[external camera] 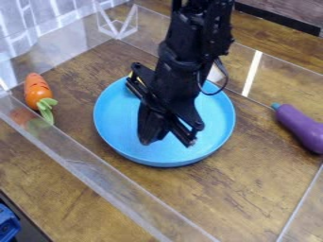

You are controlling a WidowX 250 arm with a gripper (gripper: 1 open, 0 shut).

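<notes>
The black gripper (pixel 164 128) hangs over the blue plate (pixel 127 140), covering much of its middle and back. Its fingers point down toward the plate; whether anything sits between them is hard to see, and the gripper looks shut. The yellow object at the back of the plate is mostly hidden behind the arm.
An orange carrot (pixel 38 95) lies to the left of the plate and a purple eggplant (pixel 300 128) to the right. Clear walls cross the near left and right. A blue item (pixel 7 227) sits at the bottom left corner.
</notes>
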